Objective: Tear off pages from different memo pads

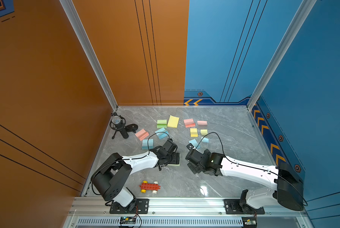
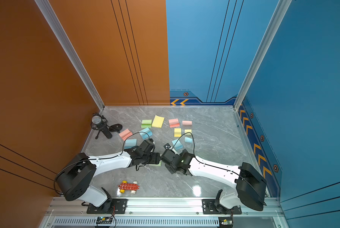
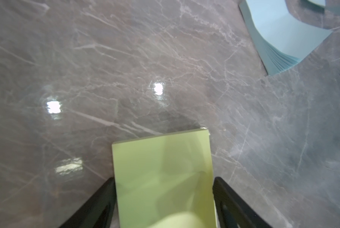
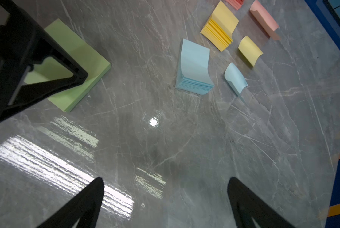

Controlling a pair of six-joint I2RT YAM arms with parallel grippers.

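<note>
A square pale green memo pad (image 3: 162,163) lies flat on the table. My left gripper is over it with its fingers parted, one at each side edge; contact with the pad cannot be told. In the right wrist view, the left gripper's dark frame covers part of the green pad (image 4: 90,62). My right gripper hangs open and empty over bare table, right of that pad. Beyond stand a blue pad (image 4: 194,68) and a yellow pad (image 4: 220,26) with curled tops. Single curled sheets lie beside them: blue (image 4: 236,79), yellow (image 4: 249,51) and pink (image 4: 264,19).
Further pads stand at the back: green (image 1: 162,123), large yellow (image 1: 173,121), pink (image 1: 189,122), plus blue (image 1: 147,143) and pink (image 1: 141,134) on the left. A black tripod device (image 1: 118,124) occupies the back left. A red toy (image 1: 150,186) sits at the front. The right side is clear.
</note>
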